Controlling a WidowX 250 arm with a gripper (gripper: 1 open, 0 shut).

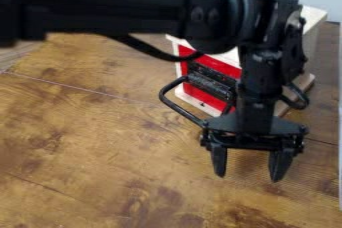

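My gripper [250, 162] hangs at the lower right of the camera view, its two black fingers pointing down and spread open above the wooden surface, with nothing between them. Behind the arm stands a white box with a red front panel [194, 91] and a dark recessed middle, partly hidden by the arm and its cables.
The wooden surface [94, 142] is clear across the left and front. A grey tiled or mesh area lies at the far upper left, and a pale edge runs along the right.
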